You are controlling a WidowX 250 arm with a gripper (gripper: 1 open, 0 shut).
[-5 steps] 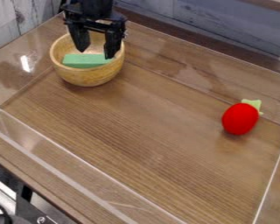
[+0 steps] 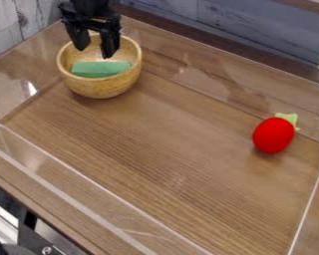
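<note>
A round tan bowl (image 2: 99, 86) stands at the upper left of the wooden table, with a green block (image 2: 101, 68) lying inside it. The dark gripper (image 2: 93, 46) is over the back of the bowl, above and behind the green block, its fingers open and reaching down into the bowl. Nothing shows held between them.
A red oval object (image 2: 273, 135) lies on the right, with a small pale green piece (image 2: 289, 120) just behind it. The middle and front of the table (image 2: 162, 179) are clear. A wall runs along the back.
The gripper has moved left, from the bowl's right side toward its back left. The bowl appears unmoved. The red object is unmoved.
</note>
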